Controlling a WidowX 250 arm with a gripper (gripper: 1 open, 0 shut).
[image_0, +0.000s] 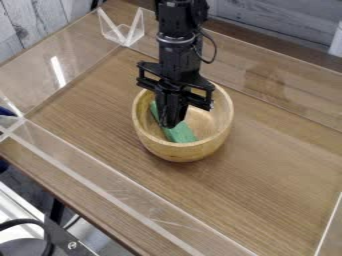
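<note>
My black gripper (170, 105) reaches down from the top centre into a round light wooden bowl (209, 144) in the middle of the table. Its fingertips are low inside the bowl, over a green object (179, 131) that lies on the bowl's floor toward the left. The gripper's dark body hides part of the object and the bowl's back. Whether the fingers are open or shut, or touch the green object, is hard to tell.
A clear plastic container (122, 27) stands at the back left. Black cables (34, 220) lie at the bottom left edge. The wooden table (254, 200) is otherwise clear around the bowl.
</note>
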